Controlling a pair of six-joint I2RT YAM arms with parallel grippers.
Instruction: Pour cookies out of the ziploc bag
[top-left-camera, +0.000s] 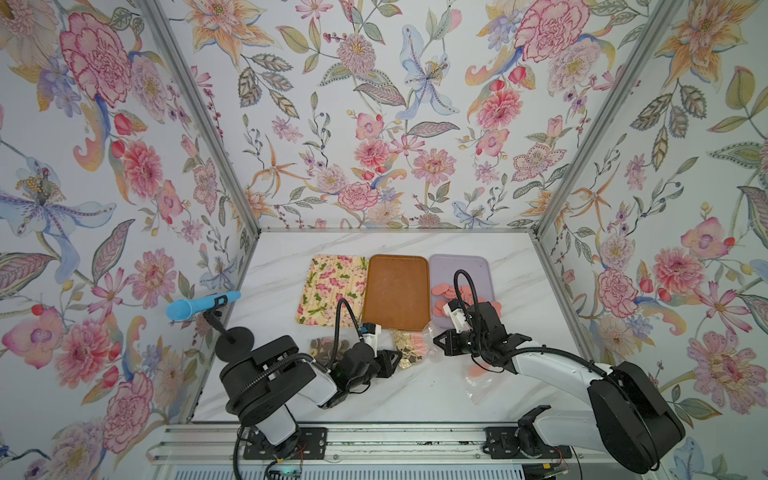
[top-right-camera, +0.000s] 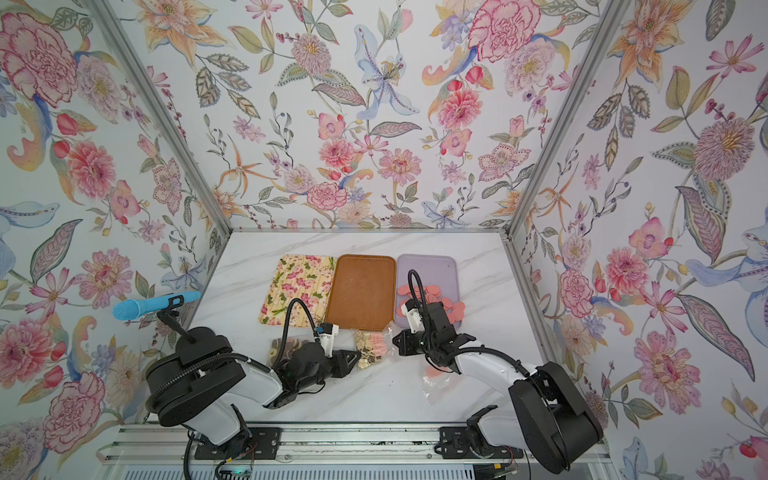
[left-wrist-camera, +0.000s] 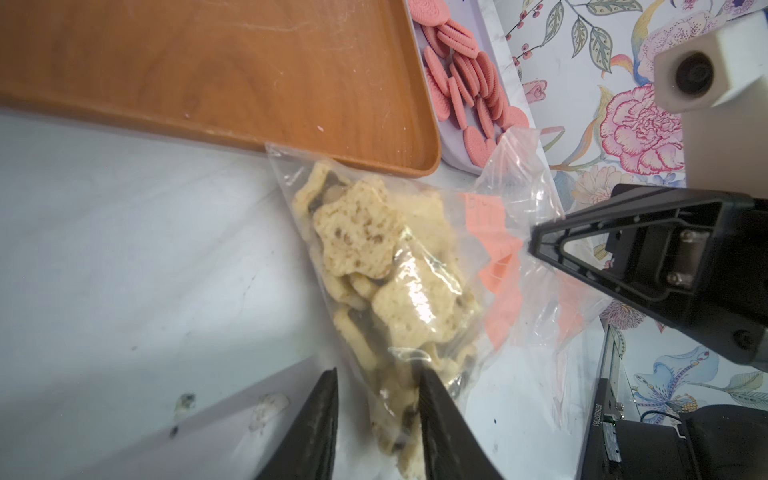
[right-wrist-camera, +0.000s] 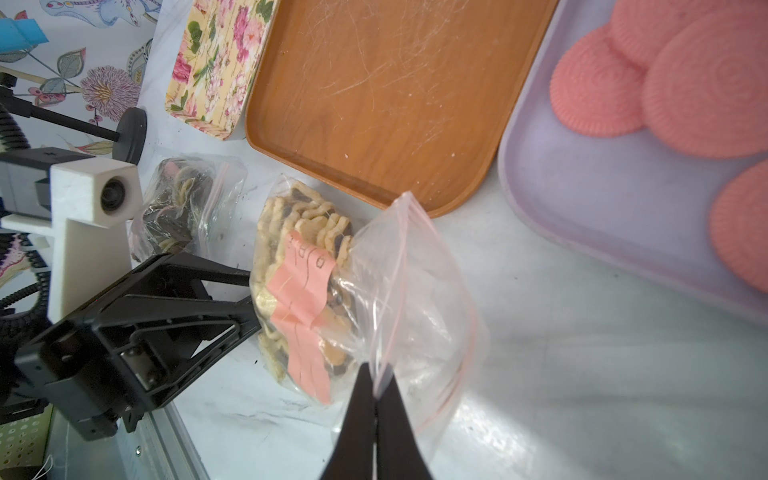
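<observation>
A ziploc bag of pale cookies (left-wrist-camera: 376, 256), with pink strips inside, lies on the table just before the brown tray (top-left-camera: 397, 288). My right gripper is shut on the bag's clear top edge, which it holds raised. My left gripper stands part open at the bag's other end, with its fingers around or just over the narrow lower portion; whether they touch it is unclear.
A lavender tray (top-left-camera: 464, 268) with pink cookies is at the right, a floral tray (top-left-camera: 332, 284) at the left. Another bag of dark contents (right-wrist-camera: 176, 208) lies to the left, and a clear bag (top-left-camera: 484, 380) front right. A blue object on a stand (top-left-camera: 192, 308) stands at far left.
</observation>
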